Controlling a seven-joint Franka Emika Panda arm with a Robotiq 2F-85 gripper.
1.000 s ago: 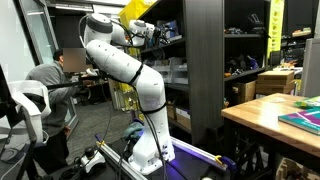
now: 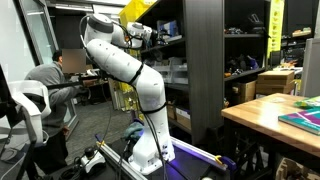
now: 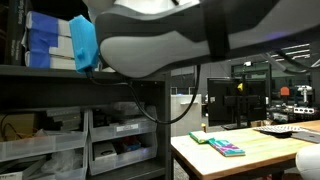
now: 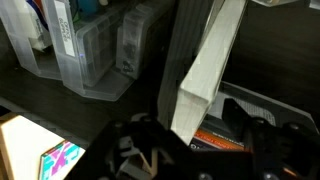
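High by the dark shelf, my gripper (image 2: 148, 36) is small and partly hidden in exterior view 1. In the wrist view, the dark fingers of my gripper stand apart at the lower middle. A long pale bar (image 4: 215, 45) runs down from the top edge, and its near end (image 4: 187, 117) lies between the fingers. Whether the fingers touch it cannot be made out. Exterior view 2 shows a large part of the white arm (image 3: 190, 35) across the top, but no clear fingertips.
Clear plastic bins (image 4: 90, 50) lie left of the gripper in the wrist view. Dark shelving (image 2: 205, 60) stands behind the arm. To the right, a wooden table (image 2: 262, 115) bears a colourful flat item (image 3: 226, 147).
The arm looks nearly the same in exterior view 1 as it did about a second ago. Around the gripper, any shift is too small to make out.
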